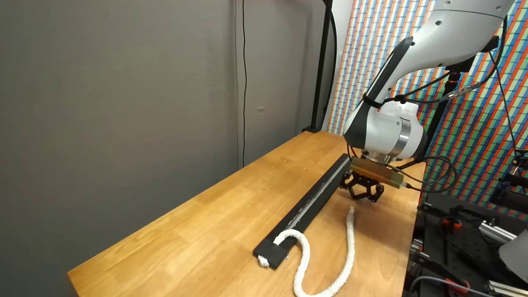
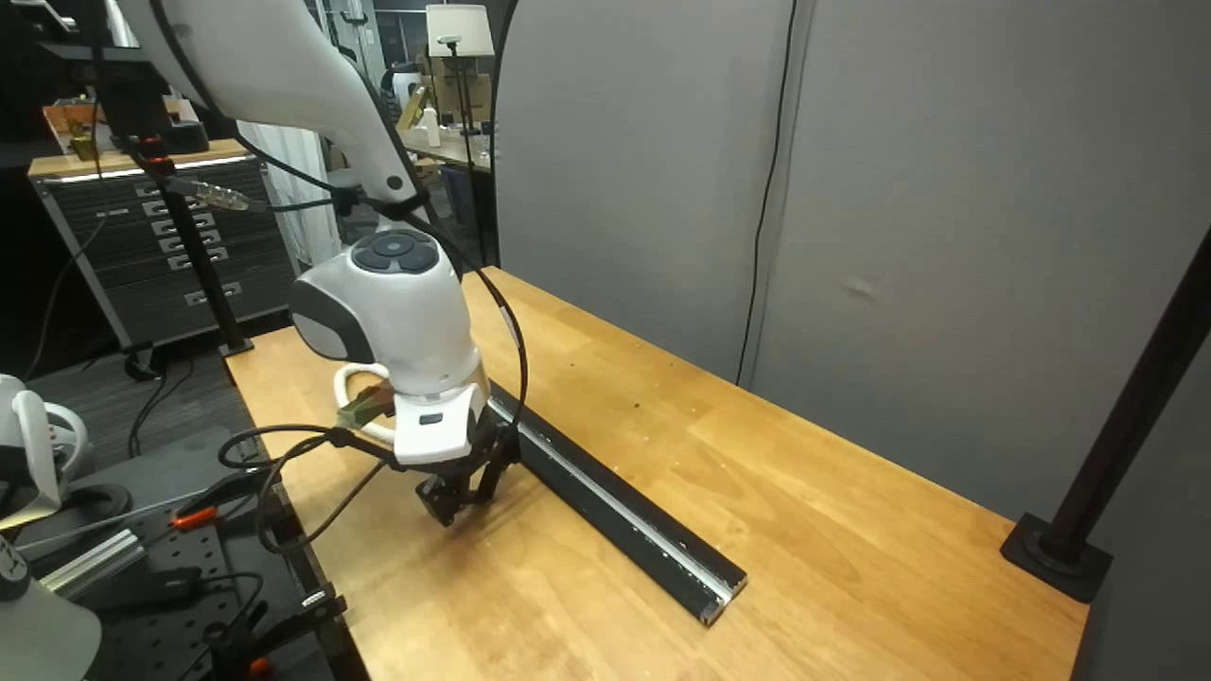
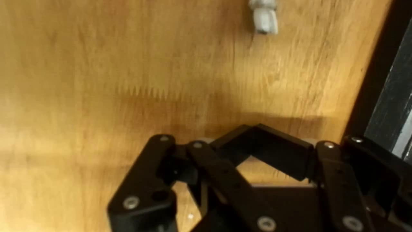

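Note:
A white braided rope [image 1: 350, 247] lies in a curve on the wooden table, one end running through the near end of a long black bar [image 1: 324, 200]. Its free end [image 3: 265, 17] shows at the top of the wrist view, ahead of and apart from my gripper. The fingertips meet each other with nothing between them. In exterior view 1 the gripper [image 1: 364, 197] hangs low over the table, just beyond the rope's free end and to the right of the bar. Behind the arm in exterior view 2, part of the rope [image 2: 342, 392] shows.
The black bar [image 2: 613, 511] with its pale centre strip lies close beside the gripper. Bare table [image 1: 213, 213] stretches left of the bar. A cable [image 1: 448, 180] loops from the gripper past the table's right edge. A black post [image 2: 1101, 454] stands on the table.

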